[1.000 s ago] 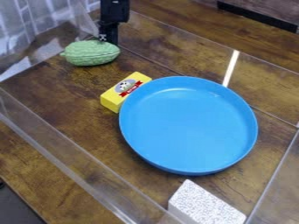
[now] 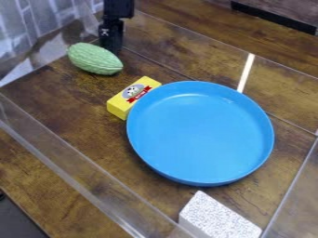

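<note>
A green ridged melon-like object (image 2: 95, 59) lies tilted on the wooden surface at the upper left. Just behind it, at the top, is my black gripper (image 2: 111, 37), partly out of the picture and too dark to show its fingers clearly; it appears apart from the melon. A yellow box (image 2: 132, 97) with a printed label lies against the left side of a large blue plate (image 2: 200, 134).
A white speckled block (image 2: 218, 215) sits below the plate at the lower right. Clear plastic walls edge the work area at left and right. Bare wood lies at the lower left and upper right.
The melon has turned, its right end now lower toward the front. My gripper has shifted slightly at the back.
</note>
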